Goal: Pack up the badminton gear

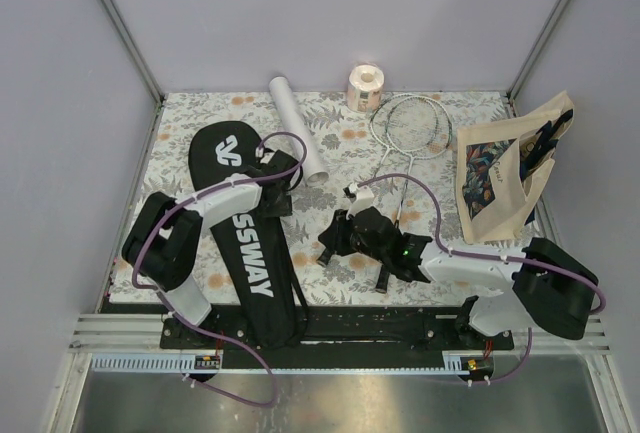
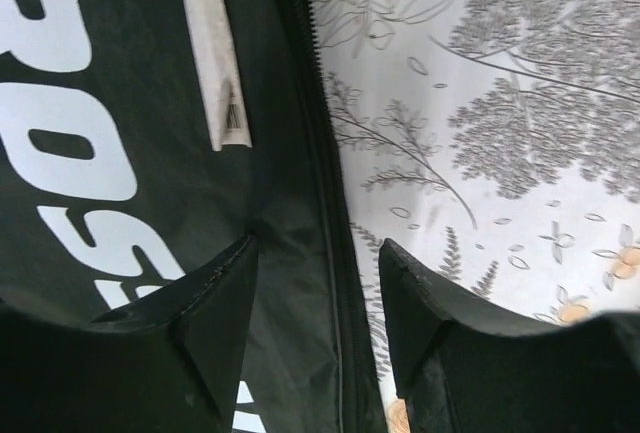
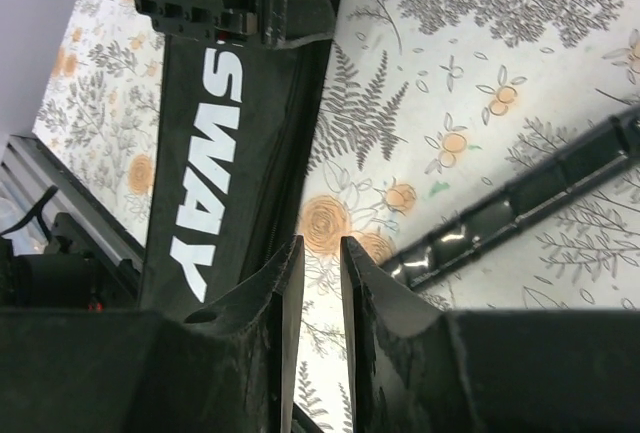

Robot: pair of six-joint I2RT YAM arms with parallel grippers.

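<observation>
A long black racket bag point(image 1: 245, 253) with white lettering lies flat on the left of the table. My left gripper is open above its right edge, where the zipper point(image 2: 322, 153) runs between the fingers; a pale strip point(image 2: 212, 43) lies on the bag's face. Between the bag and the rackets, my right gripper stands narrowly open and empty. Two rackets point(image 1: 414, 125) lie with heads overlapping at the back; one dark handle point(image 3: 500, 208) reaches near my right fingers. A white tube point(image 1: 292, 118) rests beside the bag's upper end.
A beige tote bag point(image 1: 484, 221) with dark items inside stands at the right edge. A paper roll point(image 1: 364, 91) stands at the back near the racket heads. Both forearms reach low over the table's front half, close to each other in the middle.
</observation>
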